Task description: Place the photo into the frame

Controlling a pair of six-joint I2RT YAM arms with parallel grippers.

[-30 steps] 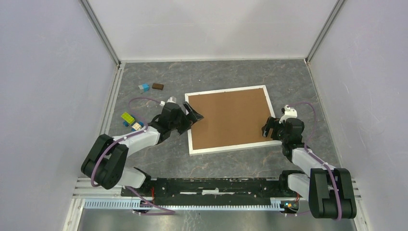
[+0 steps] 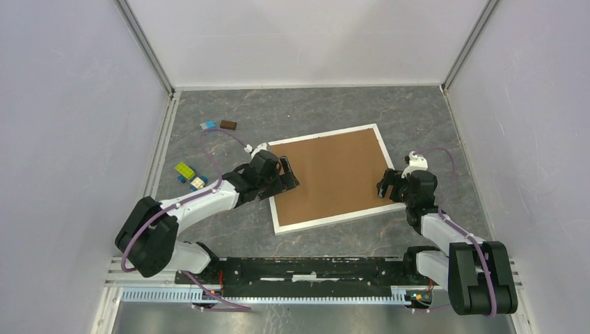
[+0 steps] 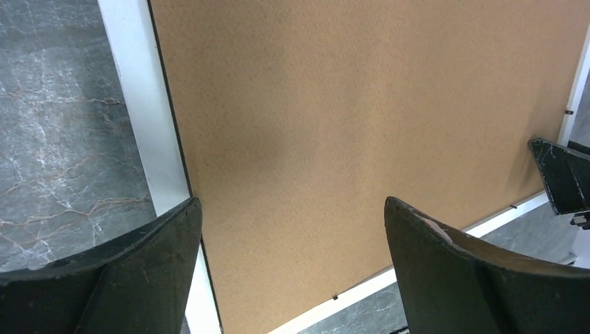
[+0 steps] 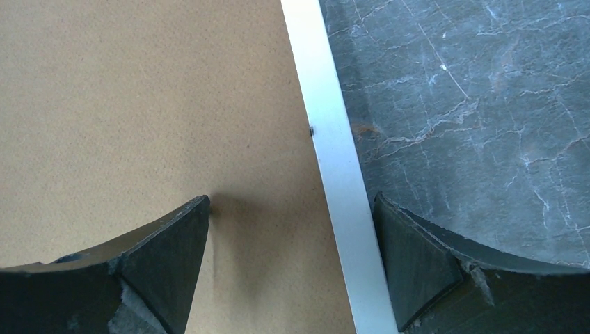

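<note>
A white frame [image 2: 320, 222] with a brown backing board [image 2: 327, 174] lies on the grey table. No photo can be made out. My left gripper [image 2: 289, 170] is open over the frame's left side; in the left wrist view the white left edge [image 3: 142, 104] runs between its fingers. My right gripper [image 2: 386, 183] is open at the frame's right side, its fingers straddling the white edge [image 4: 337, 167], with the outer finger close against it.
Small blue, brown and yellow-green blocks [image 2: 184, 170] lie on the left of the table. The grey surface [image 2: 299, 104] behind the frame is clear. Walls enclose both sides and the back.
My left gripper has moved slightly right over the frame. The frame has turned slightly, its near left and far right corners shifting. The right gripper moved very little.
</note>
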